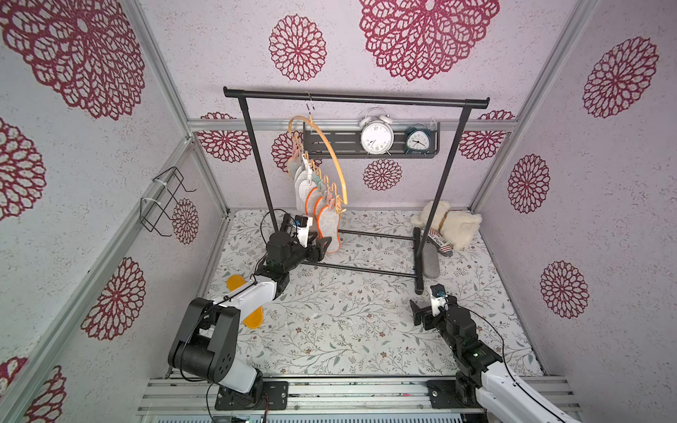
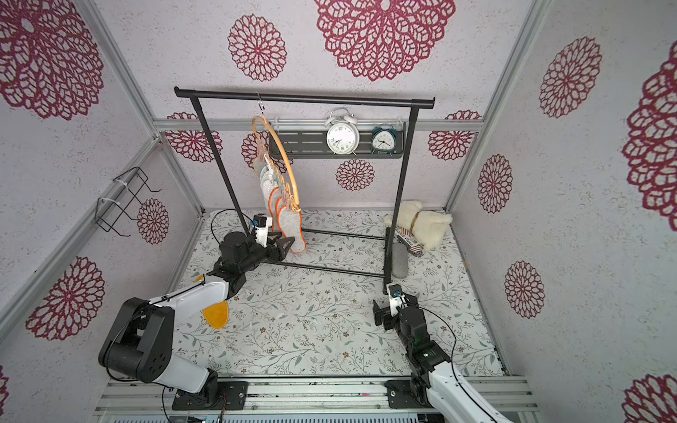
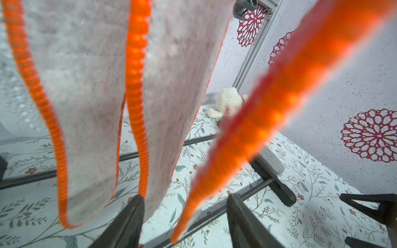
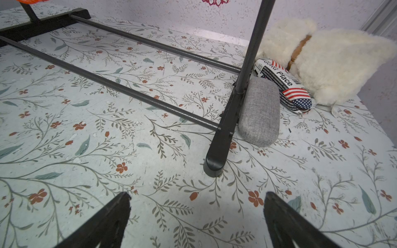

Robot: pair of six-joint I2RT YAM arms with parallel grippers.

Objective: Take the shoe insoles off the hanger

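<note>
Several grey insoles with orange edges [image 1: 329, 225] hang by clips from a curved wooden hanger [image 1: 331, 151] on the black rack. My left gripper is open at the lower end of the nearest insole [image 2: 292, 222]; in the left wrist view that insole's blurred orange edge [image 3: 256, 124] runs down between the fingers. My right gripper stands open and empty low over the floor, in front of the rack's right foot [image 4: 219, 153].
Orange insoles [image 1: 252, 317] lie on the floor at the left. A grey cushion [image 4: 258, 111] and a plush toy [image 4: 330, 66] rest by the rack's right foot. Clocks [image 1: 377, 137] stand on the back shelf. The front middle floor is clear.
</note>
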